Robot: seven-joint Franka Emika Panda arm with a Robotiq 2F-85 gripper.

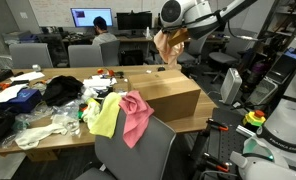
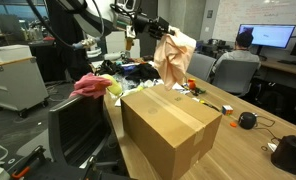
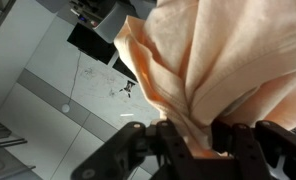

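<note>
A peach-coloured cloth [image 2: 175, 58] hangs from my gripper [image 2: 166, 32], high above the cardboard box. In exterior view 1 the same cloth [image 1: 169, 46] dangles over the far part of the table, clear of everything below. Folds of the cloth [image 3: 203, 60] fill much of the wrist view and run down between the dark fingers, which are shut on it. The fingertips are partly covered by the fabric. A yellow cloth [image 1: 105, 115] and a pink cloth [image 1: 136, 118] drape over the back of the grey chair [image 1: 138, 152].
A large closed cardboard box [image 2: 168, 130] stands on the table. Clothes [image 1: 48, 130] and bags are heaped on the table's left part. Small items, among them a black kettle [image 2: 290, 155], lie near the box. A person [image 1: 101, 32] sits at the back.
</note>
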